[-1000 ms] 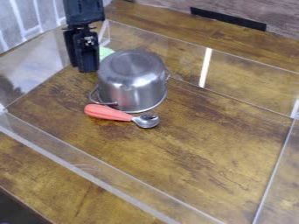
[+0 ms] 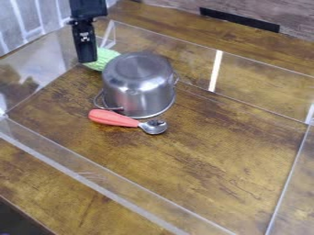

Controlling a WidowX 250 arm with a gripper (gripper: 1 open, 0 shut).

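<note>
My black gripper (image 2: 86,39) hangs at the upper left, above and left of an upturned steel pot (image 2: 139,84); whether its fingers are apart or together is too small to tell. A green item (image 2: 98,58) lies behind the pot, just below the gripper. In front of the pot lies a red-handled utensil (image 2: 117,119) with a metal head pointing right.
The wooden table (image 2: 221,147) is bare on the right and in front. Clear panel edges border the work area, with a white strip (image 2: 216,71) at the back. A small dark object sits at the back edge.
My gripper has risen and moved back, uncovering more of the green item. The pot and utensil have not visibly moved.
</note>
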